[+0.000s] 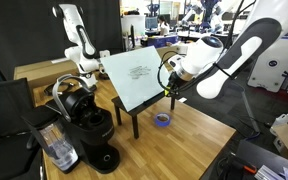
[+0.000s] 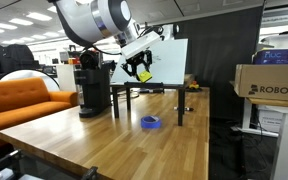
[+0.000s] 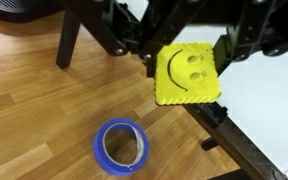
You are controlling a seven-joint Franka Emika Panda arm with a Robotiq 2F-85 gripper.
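A yellow sponge [image 3: 186, 74] with a smiling face drawn on it is between the fingers of my gripper [image 2: 143, 66], which is shut on it. In exterior view 2 the yellow sponge [image 2: 144, 75] hangs in front of the whiteboard [image 2: 170, 62], well above the table. On the table below lies a roll of blue tape [image 3: 121, 147], apart from the sponge. Exterior view 1 has the whiteboard [image 1: 136, 77] tilted on dark supports, with faint marks on its face. There the sponge is a small yellow patch close to the board's right edge.
A black coffee machine [image 1: 87, 120] stands at the table's left side. The wooden table [image 1: 174, 150] is clear in front of the blue tape. Cardboard boxes [image 2: 271, 80] sit on a separate stand at the right.
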